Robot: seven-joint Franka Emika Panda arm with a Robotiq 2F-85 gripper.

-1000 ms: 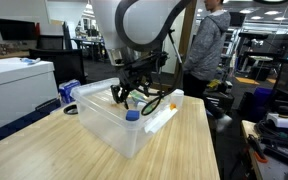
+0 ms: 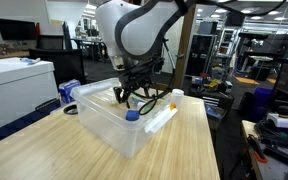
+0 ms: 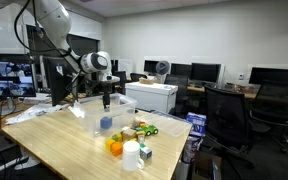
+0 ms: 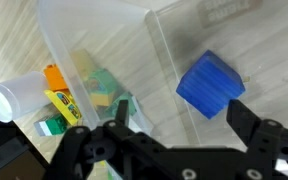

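Note:
A blue block (image 4: 210, 85) lies on the floor of the clear plastic box (image 4: 274, 70), close to one of its walls. Through the box it appears as a blue patch (image 2: 132, 115) in exterior view 1 and as a blue shape (image 3: 106, 122) in exterior view 2. My gripper is open above the box, its dark fingers apart at the bottom of the wrist view. The block shows ahead of the gap, toward the right finger, with nothing held.
Outside the box wall stand a white cup (image 4: 6, 102) and several coloured blocks on the table. Exterior view 2 shows the white cup (image 3: 131, 155) near the orange pieces (image 3: 115, 147). The wooden tabletop (image 2: 44, 150) is bare at the front left.
My arm has shifted slightly over the box since about a second ago. The blue block shows no clear movement. A person in the background has moved.

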